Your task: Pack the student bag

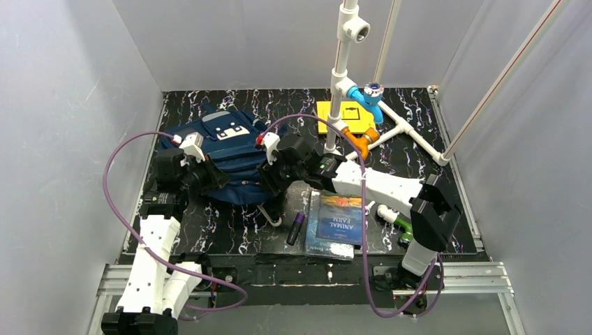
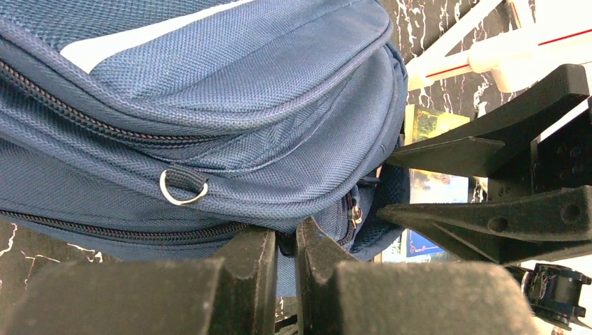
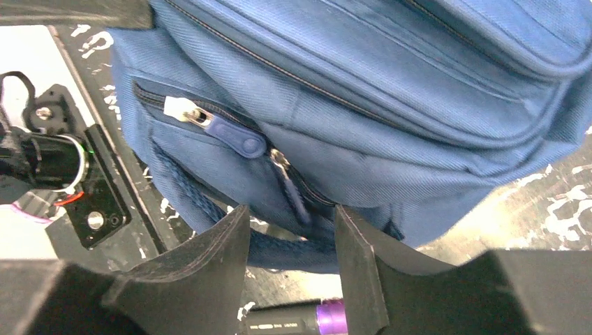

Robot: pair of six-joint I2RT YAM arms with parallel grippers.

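A dark blue backpack [image 1: 234, 150] with a bear face lies at the left of the table. My left gripper is shut on a fold of its cloth near a front zipper. My right gripper is at the bag's front pocket, its fingers apart. Between and just beyond those fingertips hangs a small blue zipper pull [image 3: 296, 199]; whether they touch it I cannot tell. A second, wider zipper pull [image 3: 237, 137] lies farther along the same zipper. Books [image 1: 340, 222], topped by Animal Farm, and a purple-banded black marker [image 1: 295, 229] lie in front of the bag.
White pipework [image 1: 340, 77] with blue and orange fittings stands behind the right arm, beside a yellow item [image 1: 356, 118]. A green and white fitting [image 1: 403, 223] lies right of the books. Bare tabletop [image 1: 230, 234] shows in front of the bag.
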